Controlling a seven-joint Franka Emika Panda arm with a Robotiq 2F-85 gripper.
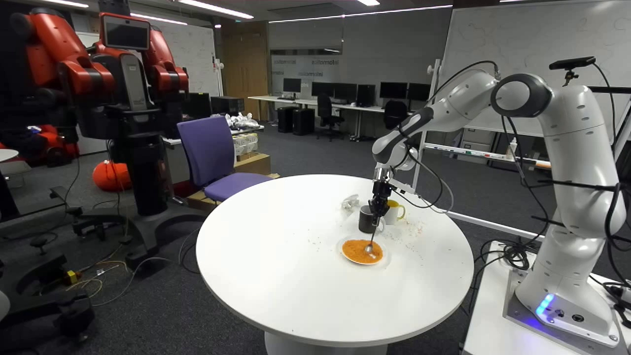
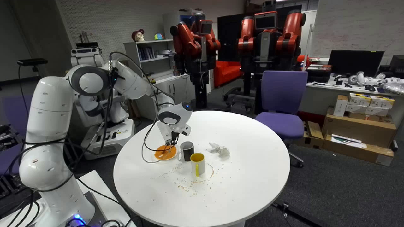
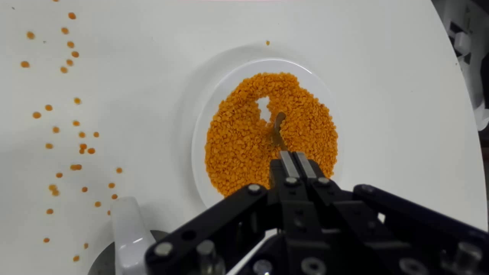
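A metal spoon (image 3: 277,133) reaches out from between the fingertips of my gripper, which is shut on its thin handle. The spoon's bowl end is down among orange lentils (image 3: 238,142), partly buried, on a white plate (image 3: 198,169). Just past the spoon tip, a small bare patch of plate shows. In exterior view 1 the gripper (image 1: 375,218) hangs over the plate's back edge, with the spoon slanting down into the lentils. A dark-fronted mug (image 2: 187,152) stands close beside the plate, and a white mug with a yellow inside (image 2: 197,165) is next to it.
Crumpled clear plastic (image 2: 219,149) lies beyond the mugs. Loose lentils (image 2: 185,188) are scattered on the round white table (image 1: 266,254). Much of the table to the plate's left in exterior view 1 is clear. The mugs stand close to the gripper.
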